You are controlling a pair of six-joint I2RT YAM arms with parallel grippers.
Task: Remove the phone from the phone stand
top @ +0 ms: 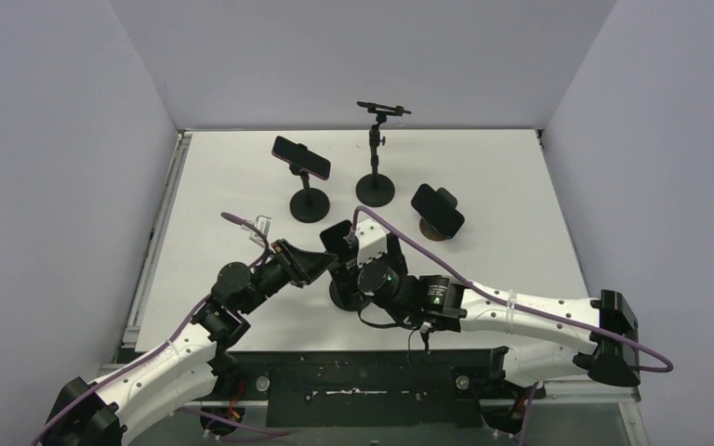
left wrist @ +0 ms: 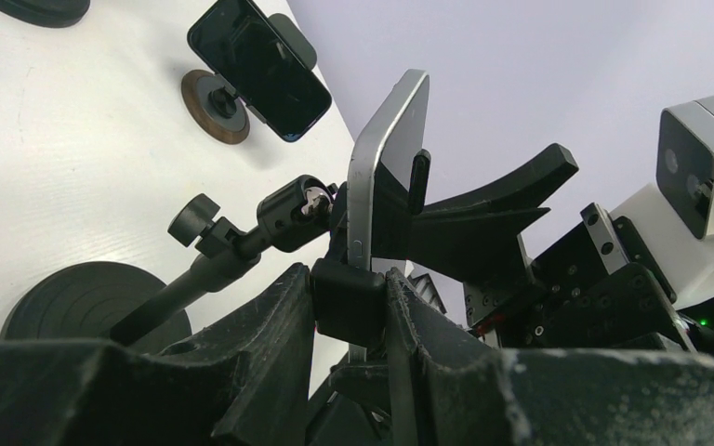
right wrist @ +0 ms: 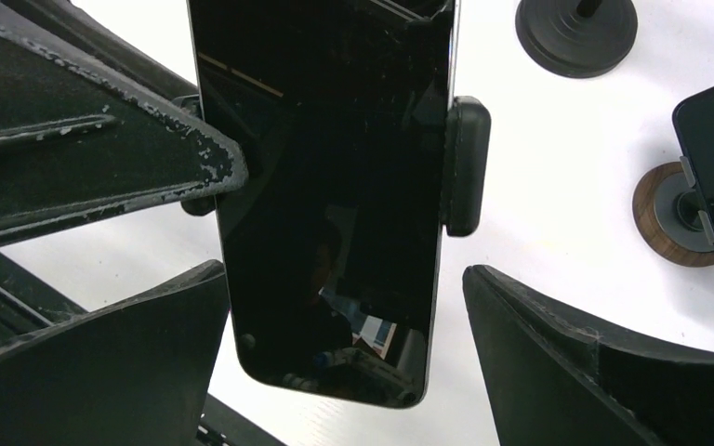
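Note:
The front phone (right wrist: 330,204) sits upright between the clamps of its stand (left wrist: 177,297), screen toward the right wrist camera. My left gripper is shut on the phone holder at the phone's side edge; its finger also shows at the left of the right wrist view. My right gripper is open, its fingers either side of the phone's lower part, apart from it on the right side. In the top view both arms converge on this front stand, largely hiding it.
Behind stand a left phone stand (top: 310,205), a tall middle stand (top: 375,189) and a right phone (top: 437,208) on a wooden-based stand. The table's outer sides are clear; walls enclose it.

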